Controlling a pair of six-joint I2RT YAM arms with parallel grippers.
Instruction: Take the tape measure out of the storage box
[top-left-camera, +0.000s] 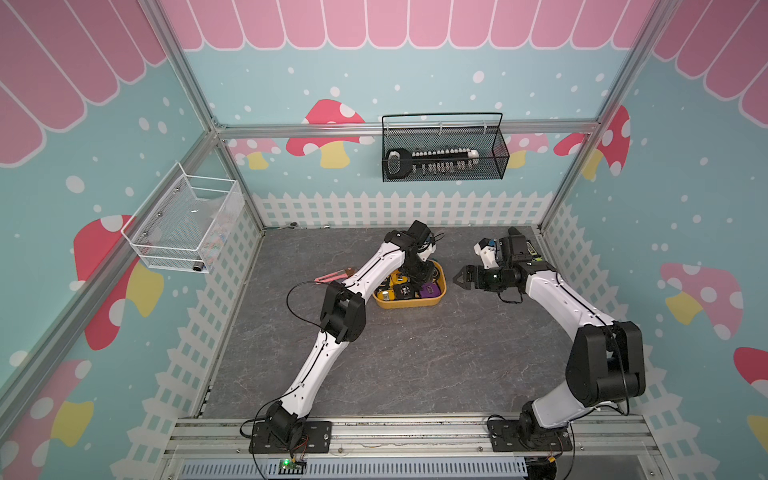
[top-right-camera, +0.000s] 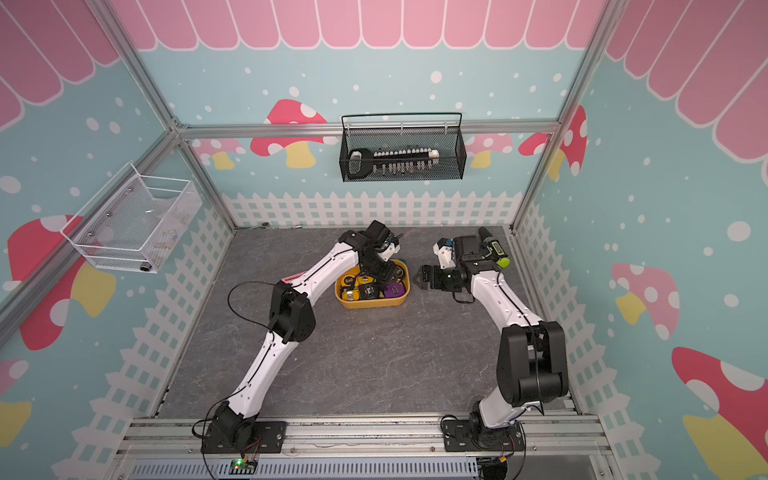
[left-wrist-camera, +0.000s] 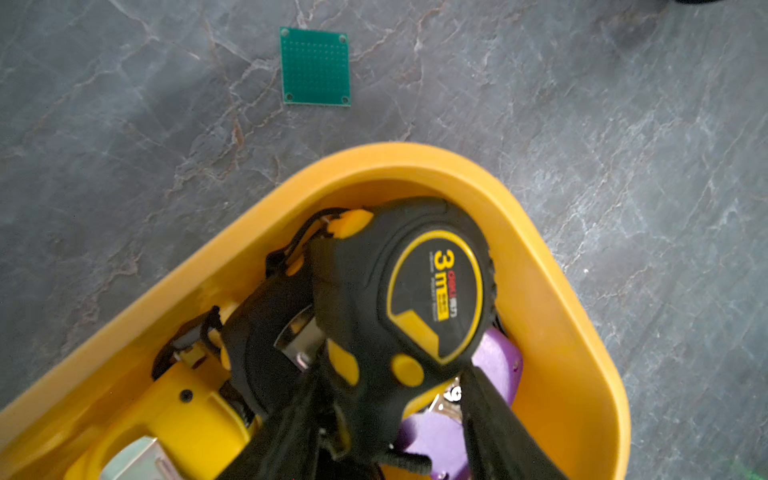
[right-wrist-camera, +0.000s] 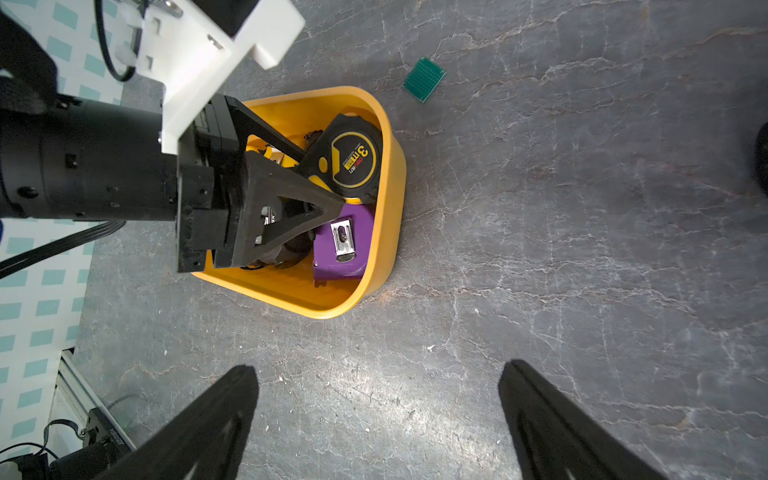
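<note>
A black and yellow 3 m tape measure (left-wrist-camera: 440, 296) lies in one rounded end of the yellow storage box (left-wrist-camera: 552, 280), close to the wall. My left gripper reaches into the box with its fingers apart. In the left wrist view, the lower end of the tape measure extends between the fingers; purple shows in a gap beside the right one. Whether the left finger touches the tape measure, I cannot tell. Beside the box, over bare table, my right gripper is open and empty.
A purple tape measure (right-wrist-camera: 324, 257) and a yellow item (left-wrist-camera: 176, 416) share the box. A green perforated board (left-wrist-camera: 316, 68) lies just outside it. A green-black drill (top-right-camera: 494, 249) stands behind the right arm. The front table is clear.
</note>
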